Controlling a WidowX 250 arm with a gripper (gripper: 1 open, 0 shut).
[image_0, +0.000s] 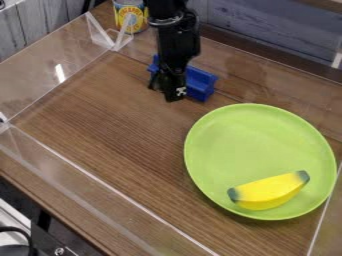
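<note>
My black gripper (174, 88) reaches down from the top centre to a blue block (198, 84) on the wooden table (94, 140), its tip low at the block's left front. It looks shut, with nothing visible between its dark fingers, though they are hard to make out. A green plate (254, 145) at the right holds a yellow toy banana (267, 188).
A can with a yellow label (128, 16) stands at the back left beside clear plastic. A grey wall runs along the back right. The table's middle and front left are bare, with a clear edge strip along the left.
</note>
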